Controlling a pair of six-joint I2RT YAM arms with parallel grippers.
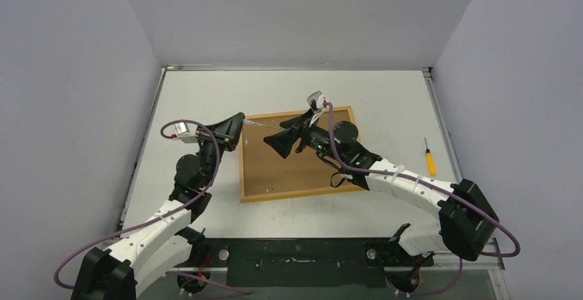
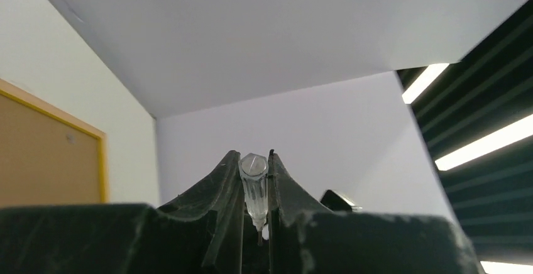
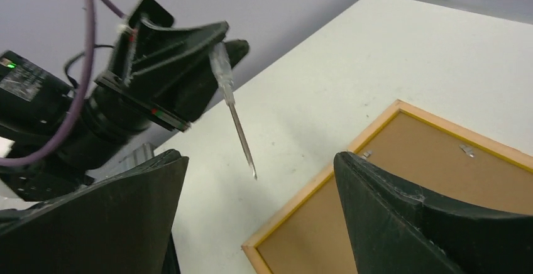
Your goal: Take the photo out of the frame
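A screwdriver with a clear handle (image 3: 221, 68) and thin metal shaft (image 3: 241, 137) is held by the handle in my left gripper, which is shut on it. Its tip points toward my right arm. In the right wrist view, my right gripper stands wide open, with nothing between its fingers. The wooden photo frame (image 1: 300, 193) lies back side up on the table beneath both grippers, its brown backing board (image 1: 275, 173) showing. Small metal tabs (image 3: 466, 151) sit along its edge. Any photo inside is hidden by the backing.
A yellow-handled screwdriver (image 1: 430, 162) lies at the right side of the white table (image 1: 392, 93). Grey walls close in the left, right and back. Bare tabletop surrounds the photo frame. Both arms reach in close to each other above it.
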